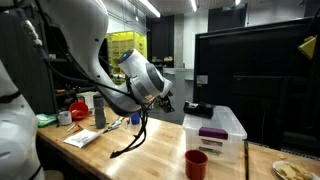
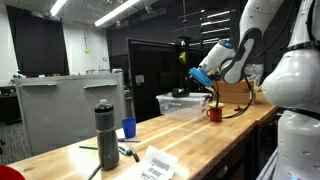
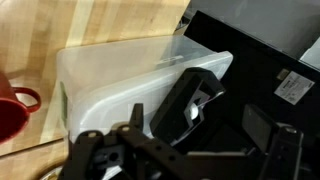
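Note:
My gripper [image 1: 163, 103] hangs in the air above the table, left of a clear plastic box [image 1: 225, 150]. In the wrist view its dark fingers stand apart at the bottom, and I see nothing held between them. A black object [image 3: 176, 112] with an opening lies on the box's whitish lid, beyond the fingers. Something purple [image 1: 213, 133] shows at the front of the box. On the table before the box stands a red mug [image 1: 196, 165], which also appears at the left edge of the wrist view as a red mug [image 3: 12, 112] with its handle.
A blue cup [image 2: 129, 128], a dark grey bottle [image 2: 106, 135] and white papers [image 2: 157, 164] occupy the table's other end. A plate of food [image 1: 292, 170] sits at the right. Bare wood [image 1: 140, 155] lies in the middle. A black panel [image 1: 253, 85] rises behind the box.

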